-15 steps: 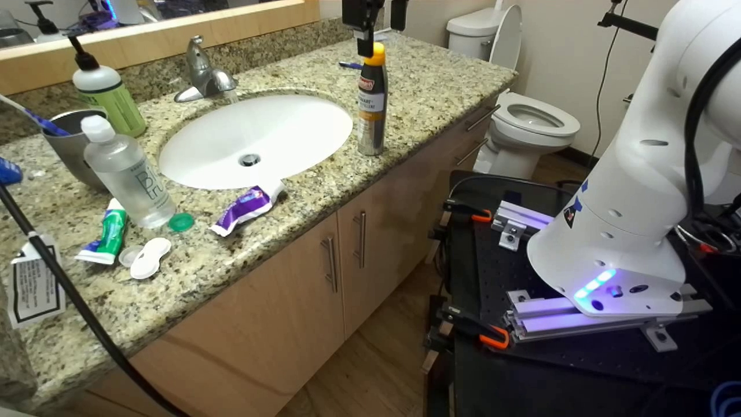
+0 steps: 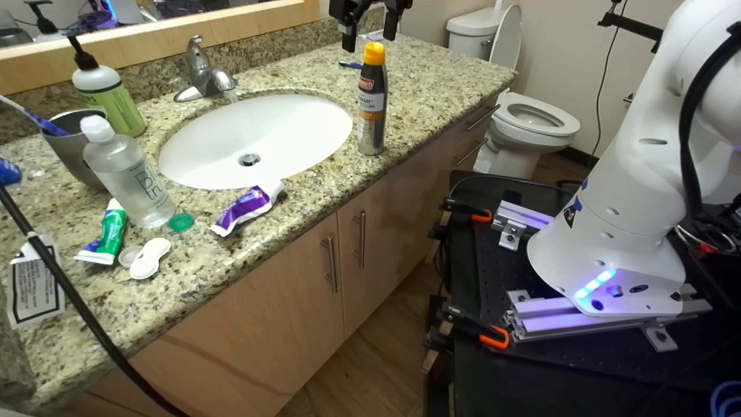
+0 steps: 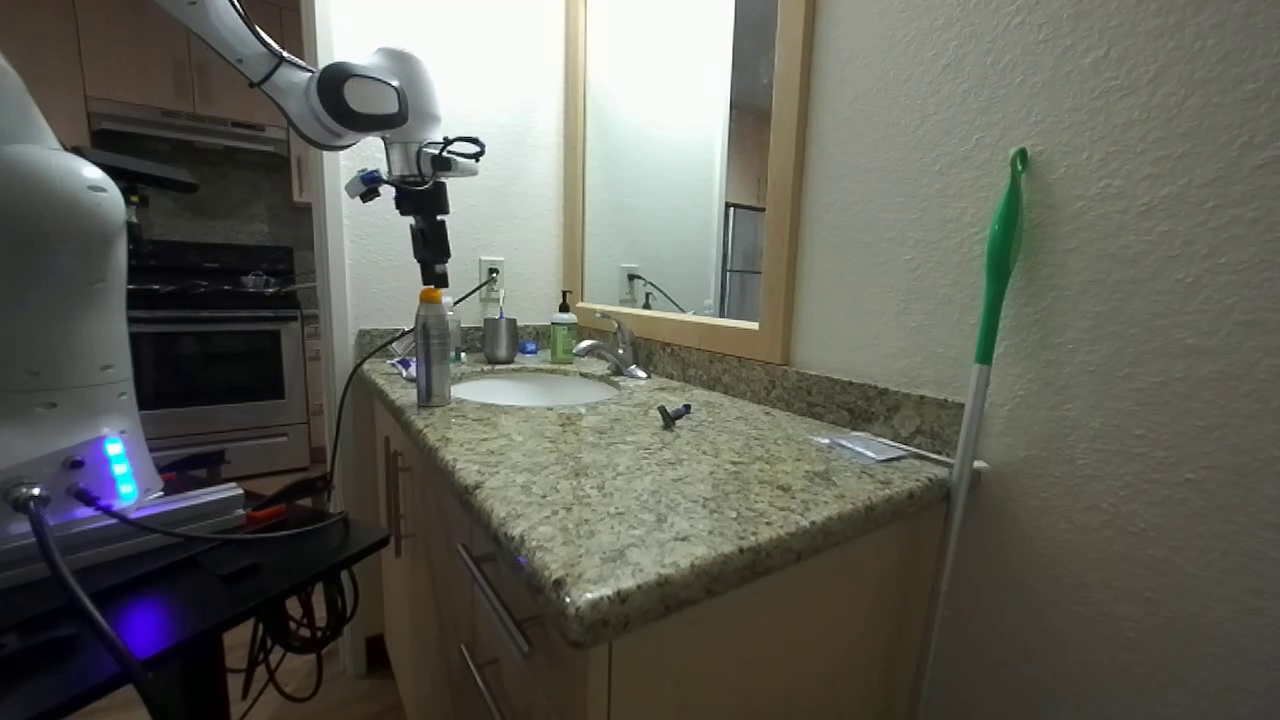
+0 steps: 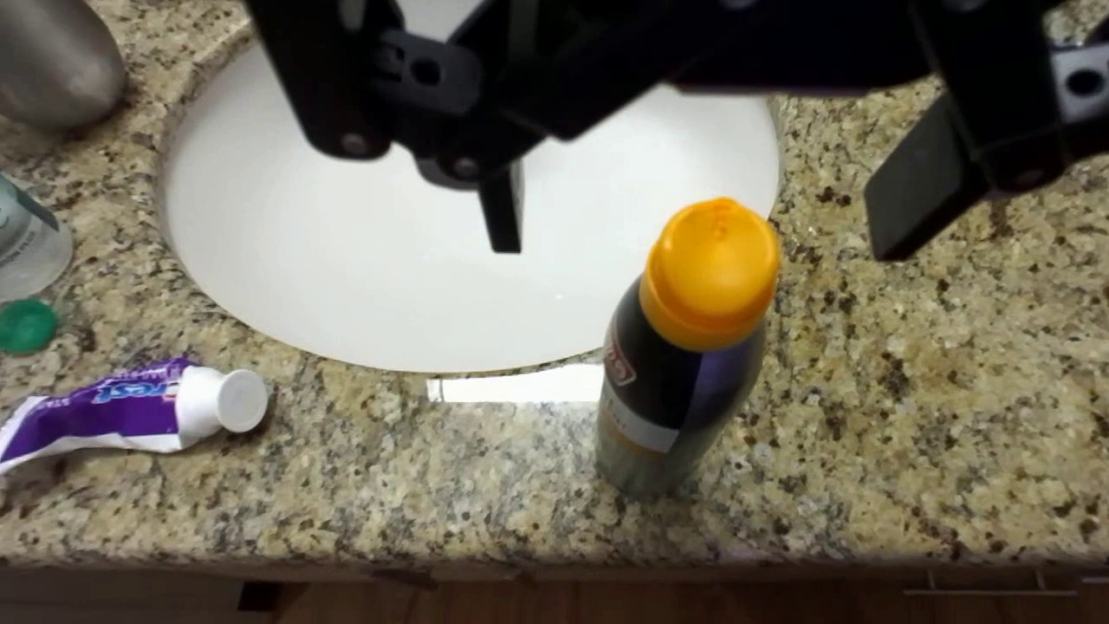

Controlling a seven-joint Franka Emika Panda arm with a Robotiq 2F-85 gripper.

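A slim spray can with an orange cap (image 2: 371, 114) stands upright on the granite counter, at the near right rim of the sink. Just above its cap hangs my gripper (image 2: 369, 43), open and empty in exterior view 1. From the wrist, the can (image 4: 676, 385) shows below the gripper, whose two fingertips are spread wide at either side. The can's cap lies lower in that picture than the fingertips. Exterior view 2 has the gripper (image 3: 435, 278) right over the can (image 3: 432, 360); contact there is hard to judge.
A purple toothpaste tube (image 2: 246, 206), a clear bottle (image 2: 132, 177), a green tube (image 2: 107, 233), a grey cup (image 2: 73, 149) and a soap bottle (image 2: 114, 97) crowd the counter's left part. The sink (image 2: 208, 156) lies beside the can. Toward the toilet, the counter is mostly clear.
The gripper has shifted slightly left in exterior view 1 and turned, so both fingers now show spread above the cap. The can has stayed in place.
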